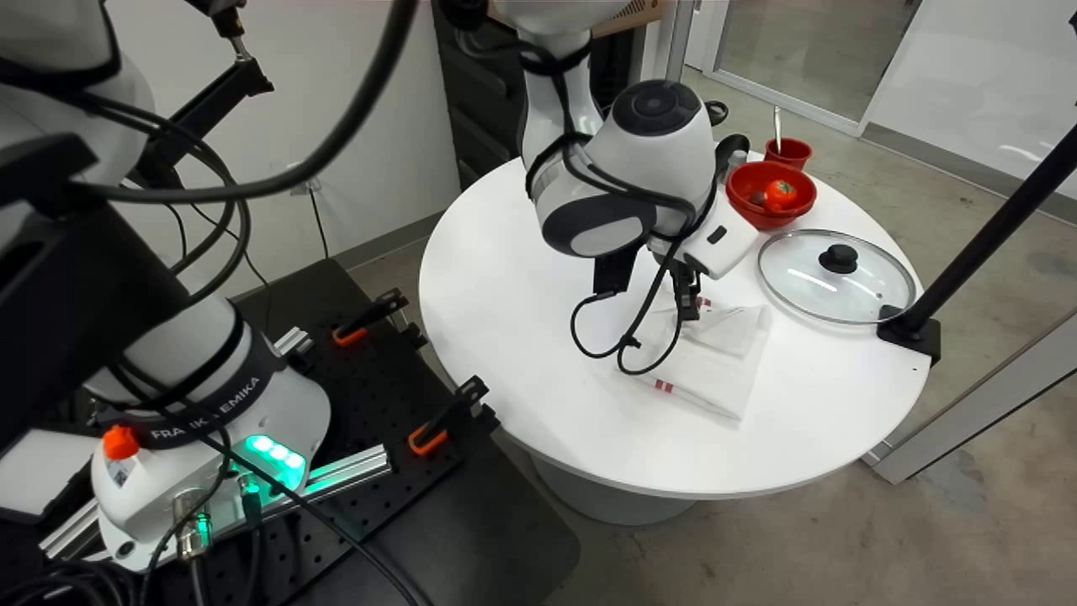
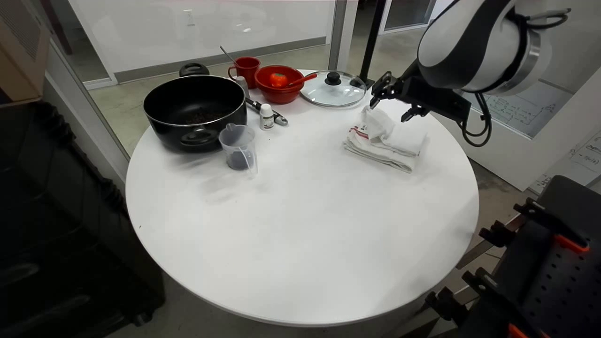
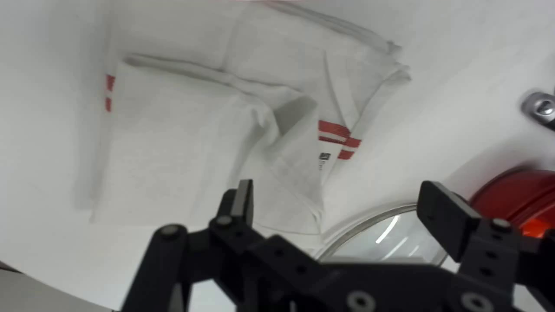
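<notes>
A white towel with red stripes (image 3: 171,140) lies loosely folded on the round table, with a rumpled fold and a raised flap near its middle. In exterior view 2 the towel (image 2: 383,143) sits at the table's right side. My gripper (image 2: 389,111) is above it, its fingers spread wide. The wrist view shows the gripper open, nothing between its fingertips, with towel and part of the glass lid beneath. In exterior view 1 the arm hides part of the towel (image 1: 722,358).
The glass lid (image 2: 333,90) lies close behind the towel, beside a red bowl (image 2: 270,93) holding a tomato. A black pot (image 2: 163,126), a clear measuring cup (image 2: 228,141), a small white bottle (image 2: 267,119) and a red mug (image 2: 246,70) stand farther left. The table's front is clear.
</notes>
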